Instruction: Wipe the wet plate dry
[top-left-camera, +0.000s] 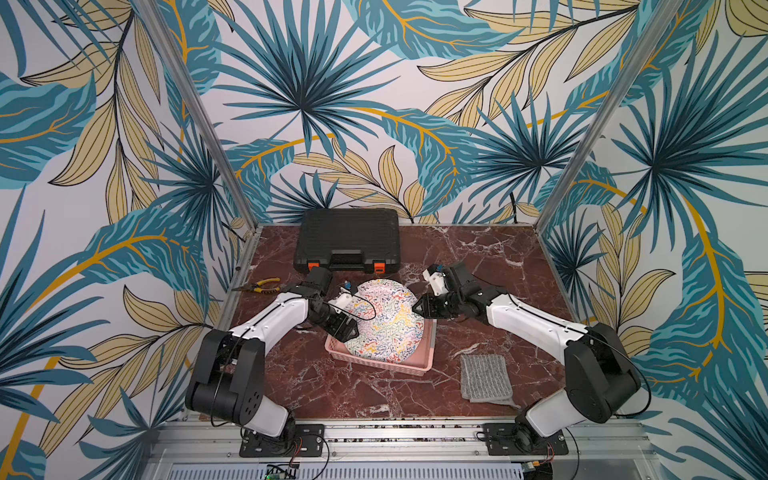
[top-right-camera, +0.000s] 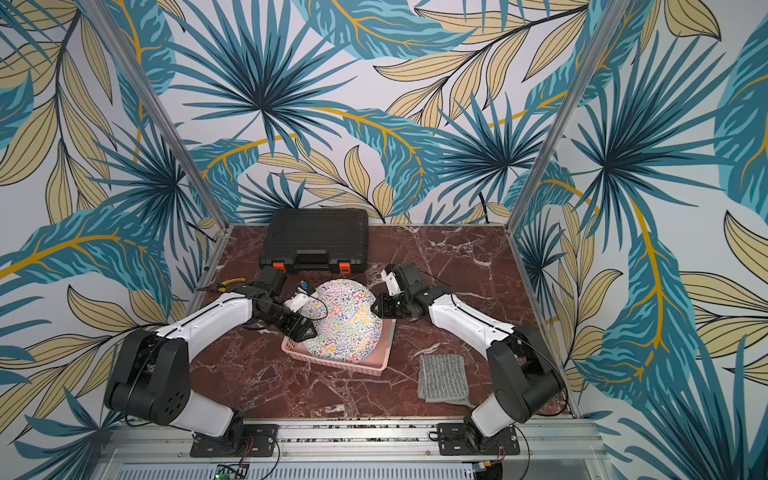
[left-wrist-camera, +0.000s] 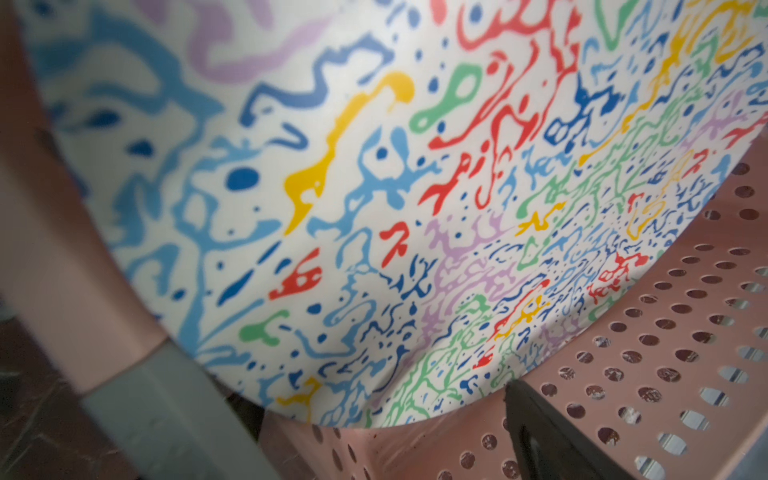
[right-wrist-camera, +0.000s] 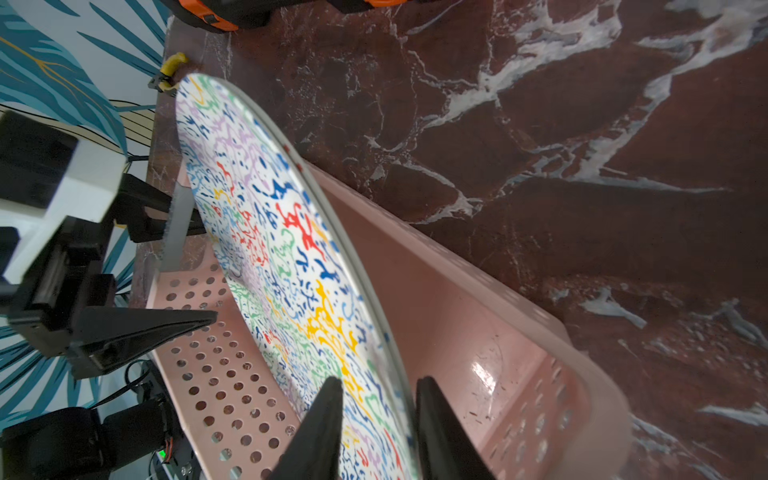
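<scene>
A round plate (top-left-camera: 389, 320) with multicoloured speckles leans tilted inside a pink perforated basket (top-left-camera: 382, 367). In the right wrist view, the fingers of my right gripper stand apart on either side of the plate's rim, one close against its edge. My left gripper (top-left-camera: 346, 331) is at the plate's left side, by the basket's grey handle (left-wrist-camera: 176, 412); its fingers (left-wrist-camera: 544, 432) are open. One of its fingers is mostly hidden in the left wrist view. A grey cloth (top-left-camera: 486, 377) lies flat on the table, front right. Wetness on the plate cannot be made out.
A black case (top-left-camera: 348, 240) with orange latches stands at the back. Yellow-handled pliers (top-left-camera: 261, 285) lie at the far left. Bare marble table (top-left-camera: 504, 264) is free at the back right and in front of the basket.
</scene>
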